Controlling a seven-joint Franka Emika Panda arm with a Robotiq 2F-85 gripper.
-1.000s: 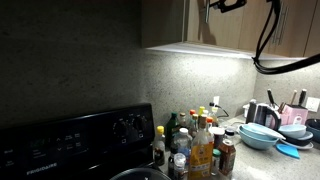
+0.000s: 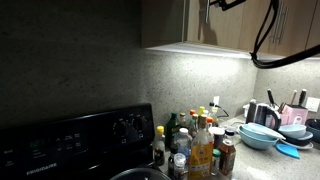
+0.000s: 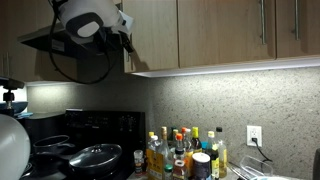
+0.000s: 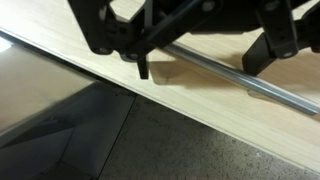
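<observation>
My gripper is open at a light wood cabinet door. In the wrist view, a slim metal bar handle runs slantwise across the space between the two spread fingers. Whether either finger touches the bar, I cannot tell. Exterior view 1 has the handle at the top edge, with only a dark part of the gripper beside it. In exterior view 2, the white arm reaches from the upper left to the cabinet, its gripper near the door's lower left.
Below the cabinet stand several bottles. The black stove is to their left, with a lidded pan on it. Blue bowls sit farther right on the counter. A black cable hangs along the arm.
The arm and its cable have shifted slightly at the top of exterior view 1. The cabinet door and the counter items have not visibly moved.
</observation>
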